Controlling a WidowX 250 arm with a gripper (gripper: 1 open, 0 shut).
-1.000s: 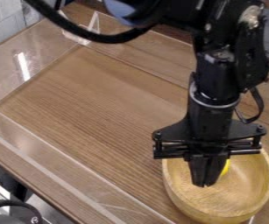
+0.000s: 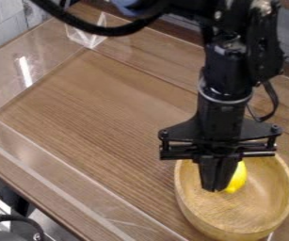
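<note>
My black gripper (image 2: 217, 181) points down into a round light-wood bowl (image 2: 270, 212) at the lower right of the view. Its fingertips are close together, and nothing shows held between them. A yellow object (image 2: 236, 179) lies in the bowl just behind and to the right of the fingertips, partly hidden by the gripper. Whether they touch it cannot be told.
The wooden worktop (image 2: 96, 122) is bare to the left and behind. Clear plastic edging runs along its left and front edges, with a small clear piece (image 2: 84, 33) at the upper left. A dark cable lies at the bottom left.
The gripper has risen a little over the last second, uncovering more of the yellow object. The bowl looks unmoved.
</note>
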